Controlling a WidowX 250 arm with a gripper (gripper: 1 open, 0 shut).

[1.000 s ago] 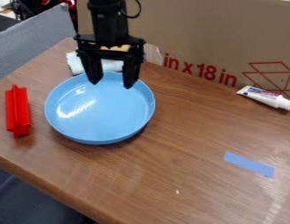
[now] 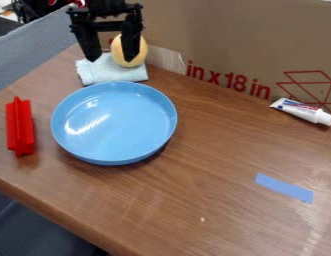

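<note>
My black gripper (image 2: 110,50) hangs at the top of the camera view, its fingers open, in front of a round yellow object (image 2: 132,42) on a white folded cloth (image 2: 104,70) behind a blue plate (image 2: 113,130). Whether anything touches the fingers is unclear. A red object (image 2: 20,127) lies left of the plate, and a white toothpaste tube (image 2: 303,110) lies at the right.
A cardboard box (image 2: 235,40) stands along the back of the wooden table (image 2: 208,190). A blue tape strip (image 2: 284,187) is stuck on the right. The front and middle right are clear.
My gripper has moved up and back, away from over the plate toward the yellow object and cloth. The objects on the table look unmoved.
</note>
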